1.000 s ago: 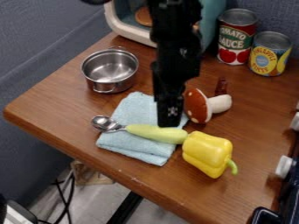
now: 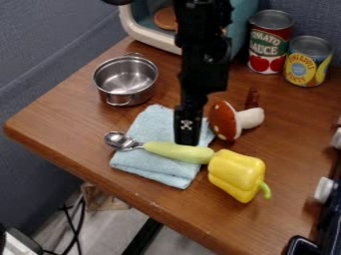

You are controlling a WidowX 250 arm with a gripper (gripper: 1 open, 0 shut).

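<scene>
My black gripper (image 2: 188, 127) points down over a folded light blue cloth (image 2: 156, 167), its tip just above the pale green handle of a scoop (image 2: 173, 151), whose metal bowl lies to the left on the cloth. I cannot tell whether the fingers are open or shut. A yellow pepper (image 2: 237, 174) lies right of the cloth, and a mushroom-like toy (image 2: 225, 121) with a red-brown cap sits just right of the gripper.
A steel pot (image 2: 127, 80) is at the back left. A tomato sauce can (image 2: 269, 45) and a yellow-labelled can (image 2: 306, 65) stand at the back right, by a toy oven (image 2: 139, 22). Black equipment lines the right edge (image 2: 320, 229).
My gripper has shifted slightly and still stands just over the scoop handle. The objects on the table have not visibly moved.
</scene>
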